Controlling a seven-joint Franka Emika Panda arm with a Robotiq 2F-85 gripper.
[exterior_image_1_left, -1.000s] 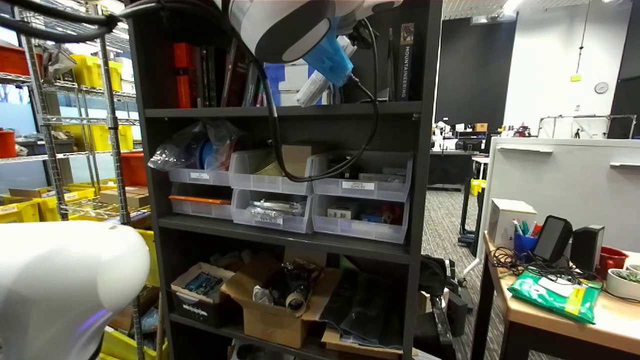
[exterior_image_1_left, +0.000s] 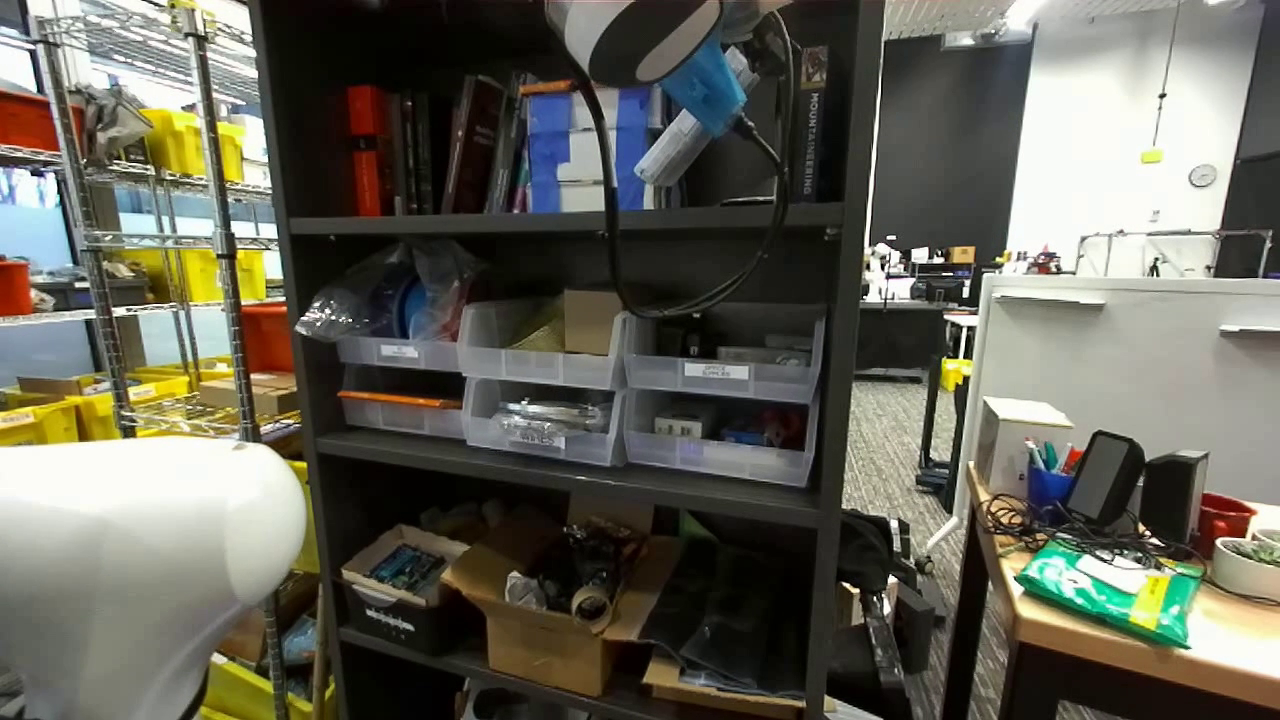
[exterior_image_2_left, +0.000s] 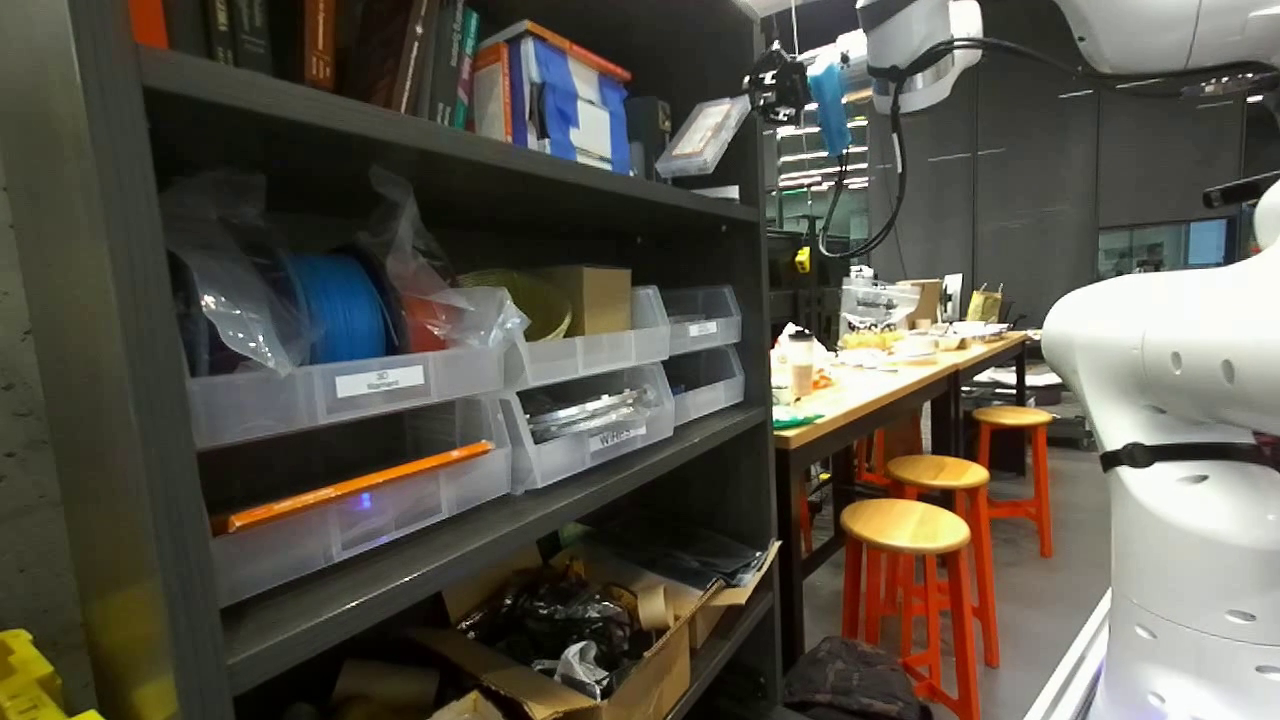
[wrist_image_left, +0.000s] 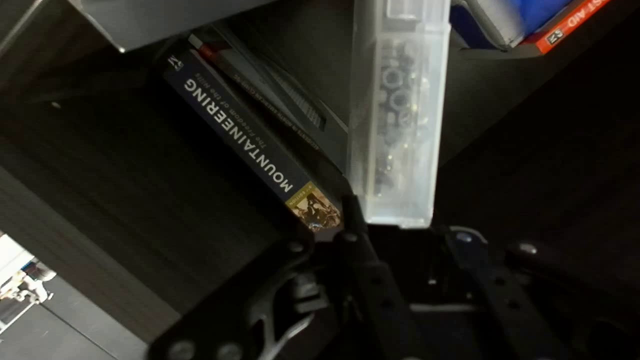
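Observation:
A clear plastic case (wrist_image_left: 399, 120) with small metal nuts inside juts out from my gripper, which is shut on its near end. In exterior view 2 the case (exterior_image_2_left: 705, 136) hangs tilted at the right end of the top shelf, with the dark gripper (exterior_image_2_left: 777, 90) at its upper right. The case (exterior_image_1_left: 678, 146) slants across the front of the upper compartment in exterior view 1, close to the shelf board; whether it touches anything there I cannot tell. The fingertips are mostly dark in the wrist view.
A MOUNTAINEERING book (wrist_image_left: 240, 135) stands by the right wall of the top shelf (exterior_image_1_left: 516, 224). Blue-taped books (exterior_image_2_left: 564, 102) stand to the left of the case. Labelled bins (exterior_image_1_left: 720, 366) fill the shelf below. A loose cable (exterior_image_1_left: 614, 240) loops down from the arm.
The arm and the case have shifted right along the top shelf, toward the MOUNTAINEERING book. More of the blue-taped books shows now, and the cable loop has swung right with the arm.

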